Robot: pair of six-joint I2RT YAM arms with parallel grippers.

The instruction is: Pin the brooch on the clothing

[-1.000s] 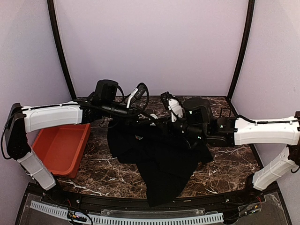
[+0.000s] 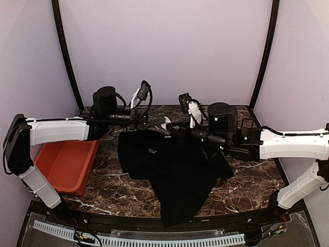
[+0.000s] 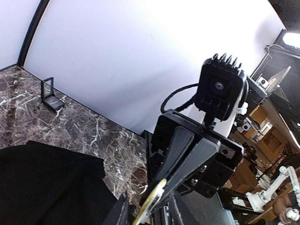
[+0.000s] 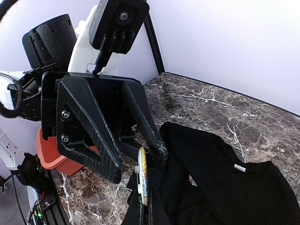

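Note:
In the right wrist view the brooch (image 4: pixel 143 176) appears edge-on, a thin disc with a yellowish rim and a whitish fitting on one side. My right gripper is shut on it at the fingertips. Around the brooch, the fingers of my left gripper stand apart. The left wrist view likewise shows the brooch (image 3: pixel 151 200) between the left fingers, with gaps beside it. Black clothing (image 2: pixel 177 172) lies spread on the table below both grippers (image 2: pixel 160 123) (image 2: pixel 172 129). The brooch's pin cannot be made out clearly.
An orange bin (image 2: pixel 67 164) stands at the left. A small black open case (image 3: pixel 52 101) sits on the marble table towards the back. The clothing bears a small coloured patch (image 4: pixel 192 180) and a white label (image 4: pixel 240 168). Bare table (image 2: pixel 118 193) shows front left.
Compared with a second ago, the left gripper has drawn slightly left and changed its tilt. The brooch has turned from a round face to a narrow edge in the top view.

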